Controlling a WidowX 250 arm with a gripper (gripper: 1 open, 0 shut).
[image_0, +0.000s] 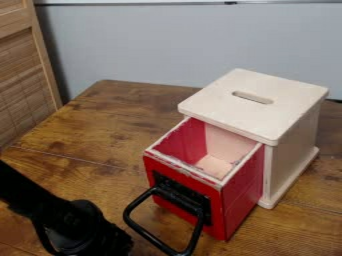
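A light wooden box (291, 150) with a slot in its lid (274, 90) stands on the table. Its red drawer (234, 215) is pulled out toward the front left, showing an empty pale interior. A black handle (147, 225) is on the drawer's front. At the lower left is a black arm (27, 200) with a dark end (87, 235), left of the drawer; whether the gripper is open or shut is unclear.
The brown wooden table (94, 130) is clear behind the arm and left of the box. A grey wall (160, 40) stands behind, and a slatted wooden panel (20, 70) is at the far left.
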